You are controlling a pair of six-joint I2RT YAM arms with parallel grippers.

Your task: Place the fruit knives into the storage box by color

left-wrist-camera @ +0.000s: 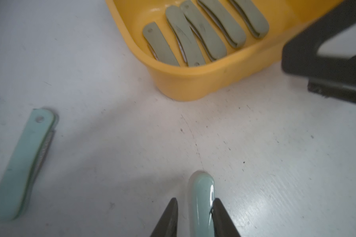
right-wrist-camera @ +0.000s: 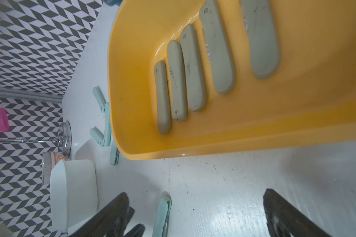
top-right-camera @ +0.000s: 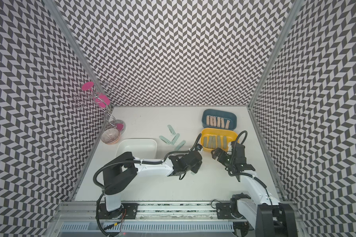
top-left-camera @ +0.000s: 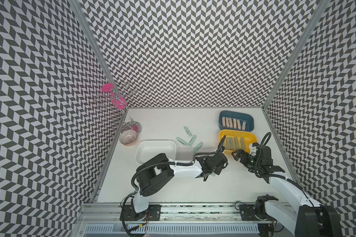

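Mint-green folding knives point(top-left-camera: 192, 140) lie loose mid-table. One more mint knife point(left-wrist-camera: 203, 193) sits just in front of the yellow box point(right-wrist-camera: 225, 148), at the fingertips of my left gripper. The fingers are close together; whether they grip that knife is unclear. The yellow box holds several grey-green knives point(right-wrist-camera: 191, 67); the blue box point(top-right-camera: 203, 120) behind it holds several pink knives point(top-right-camera: 220, 121). The white box point(top-left-camera: 156, 144) stands empty at the left. My right gripper hangs open at the yellow box's front edge, nothing between its fingers.
A metal stand with pink parts point(top-left-camera: 118, 102) and wire bowls point(top-left-camera: 128, 137) occupy the back left. The front of the table and the back middle are clear. My two grippers are close together near the yellow box.
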